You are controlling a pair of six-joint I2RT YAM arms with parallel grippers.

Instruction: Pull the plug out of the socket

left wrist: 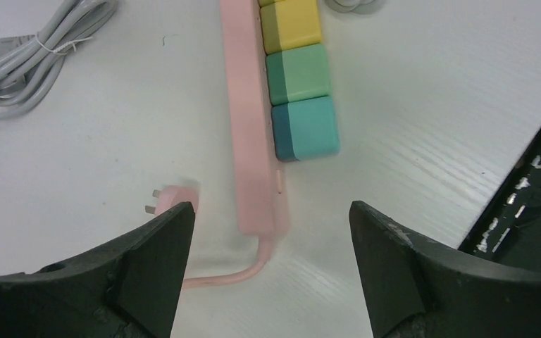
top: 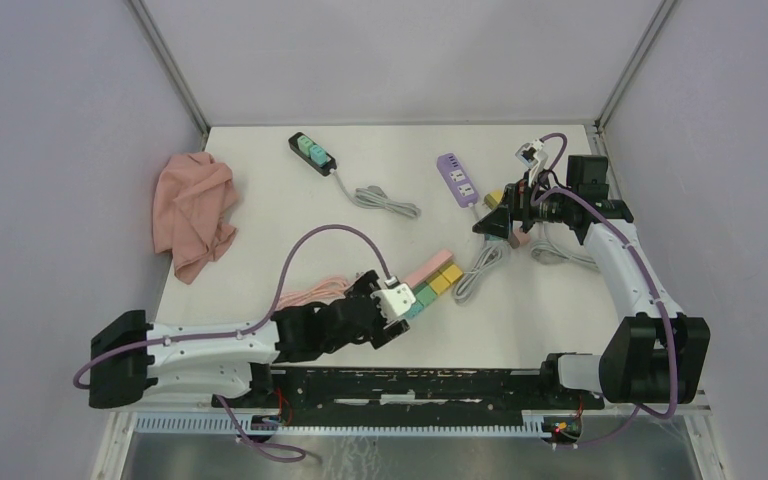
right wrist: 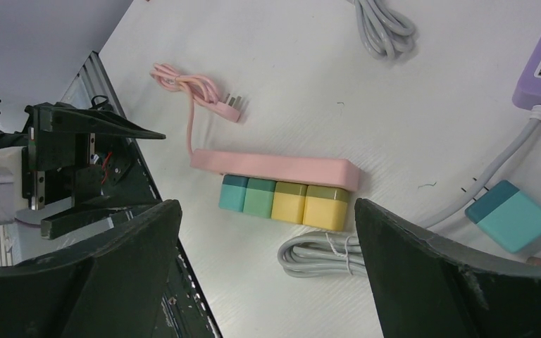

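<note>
In the left wrist view, a pink power strip [left wrist: 245, 120] lies with a row of plug blocks along one side: teal [left wrist: 308, 128], green [left wrist: 299, 74] and yellow [left wrist: 292, 27]. All of them, including two yellow ones, show against the strip [right wrist: 275, 166] in the right wrist view, with no gap visible. My left gripper is open near the strip's cord end, holding nothing. From the right wrist view, its fingers [right wrist: 106, 121] stand apart from the strip. My right gripper [top: 498, 232] hangs open by the purple strip [top: 457, 180], empty too.
A loose teal plug [right wrist: 511, 215] with prongs lies beside a grey cord. The pink cord's plug [left wrist: 176, 198] is close to the left gripper. A black strip [top: 312, 154] with green plugs stands at the back; a pink cloth [top: 193, 215] lies at left.
</note>
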